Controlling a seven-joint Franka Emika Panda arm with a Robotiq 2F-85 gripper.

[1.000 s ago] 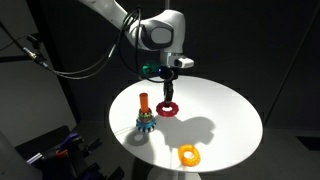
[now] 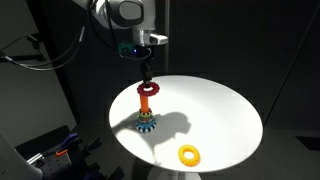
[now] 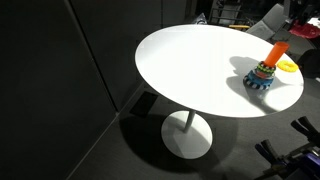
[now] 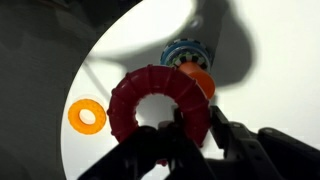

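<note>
A dark red ring (image 4: pixel 130 101) is held in my gripper, which is shut on its rim. In exterior view 1 the red ring (image 2: pixel 149 88) appears at the top of an orange post (image 2: pixel 144 103); the wrist view shows it still offset from the post's orange top (image 4: pixel 199 77). Blue and other coloured rings (image 2: pixel 146 123) are stacked round the post's lower part. A yellow-orange ring (image 2: pixel 189 155) lies flat near the table's front edge. In exterior view 2 the red ring (image 3: pixel 304 31) is partly in view at the upper right corner, above and to the right of the post (image 3: pixel 277 52).
The round white table (image 2: pixel 220 115) is mostly bare, with wide free room right of the stack. Its edge lies close to the yellow-orange ring. Dark floor surrounds the table.
The arm has carried the red ring leftward and somewhat upward, from right of the stack to near the post's top in exterior view 1. The stack and the yellow-orange ring have stayed put.
</note>
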